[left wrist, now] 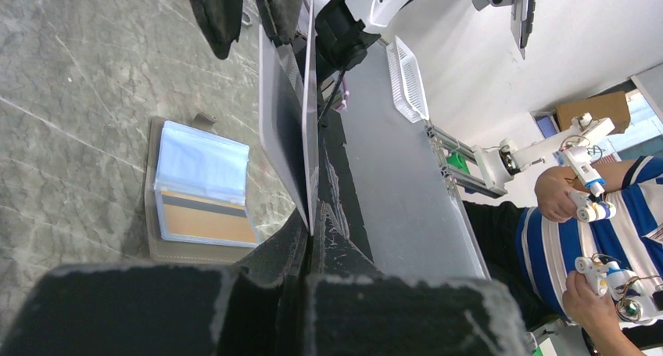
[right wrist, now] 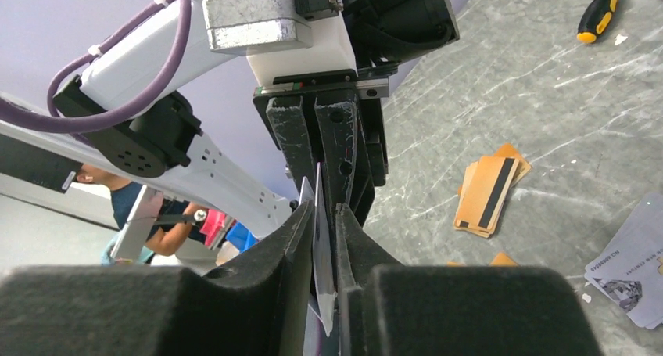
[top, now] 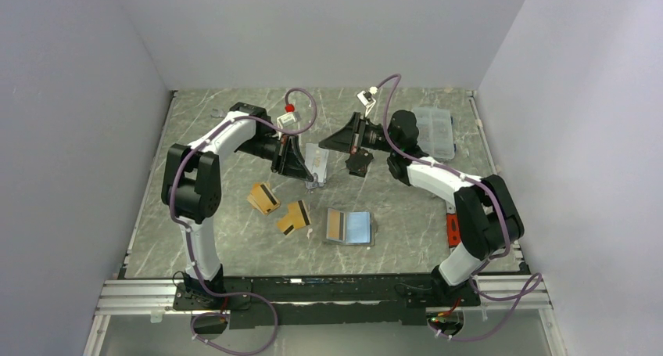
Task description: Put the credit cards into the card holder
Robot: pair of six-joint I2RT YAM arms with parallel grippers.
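Low in the left wrist view, my left gripper is shut on the lower end of two pale cards (left wrist: 283, 129), which spread apart in a narrow V above the fingertips. At their upper end is my right gripper (top: 322, 145), its fingers (left wrist: 215, 16) parted. One finger appears to reach between the two cards; whether it touches either is unclear. The right wrist view shows a card (right wrist: 321, 254) edge-on between these fingers. The card holder (left wrist: 205, 185) lies open on the table, with a blue side and a clear pocket over a gold card with a dark stripe.
Gold cards (top: 264, 198) and more gold cards (top: 295, 217) lie at left. White cards (right wrist: 637, 266) rest on the table under the grippers. A dark object (top: 359, 163), a clear box (top: 435, 133) and an orange tool (top: 453, 230) are to the right.
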